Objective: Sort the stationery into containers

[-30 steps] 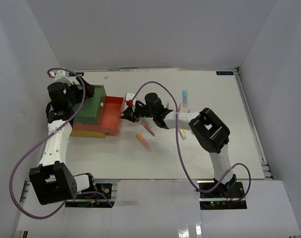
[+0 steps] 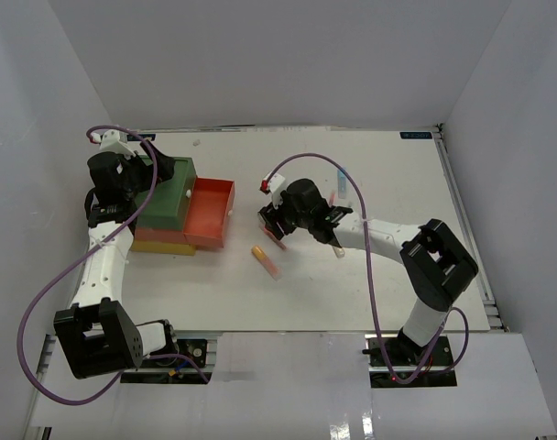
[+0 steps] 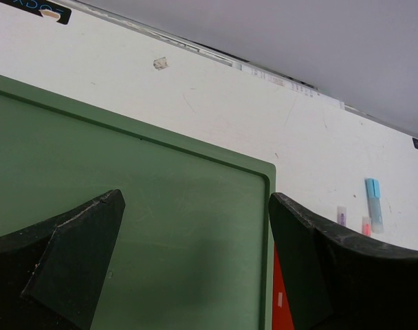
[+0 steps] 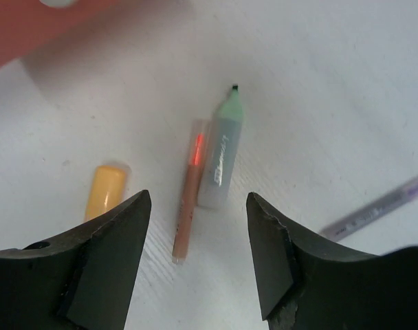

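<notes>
My right gripper hangs part open above a red pen (image 4: 186, 213) and a grey-green marker (image 4: 221, 158) lying side by side, nothing visibly held. An orange marker (image 4: 104, 191) lies to their left, a purple pen (image 4: 374, 210) to their right. My left gripper is open over the green container top (image 3: 188, 179). An open red drawer (image 2: 205, 215) extends from that stack's right side. In the left wrist view a blue marker (image 3: 373, 203) lies on the table beside smaller pens.
The table (image 2: 407, 183) is mostly clear at the right and front. Grey walls surround it, and the container stack stands at the left.
My right gripper and arm have moved rightward, away from the red drawer and over the pens. The left arm has not moved.
</notes>
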